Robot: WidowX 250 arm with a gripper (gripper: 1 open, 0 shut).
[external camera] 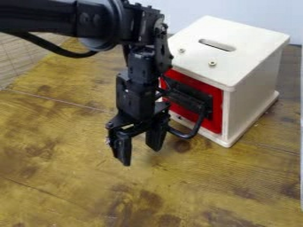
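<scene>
My black gripper (138,144) hangs open above the wooden tabletop, fingers pointing down and apart, with nothing between them. Just behind it and to the right stands a white wooden box (246,101) with a slot on its top and a red front panel (212,121). A black bar-like part (190,99) with a curved black piece is on the red front, partly hidden by my arm and gripper.
The wooden table (71,177) is bare in front and to the left of my gripper. A pale woven or tiled surface (21,58) shows at the upper left edge, and a light wall lies behind the box.
</scene>
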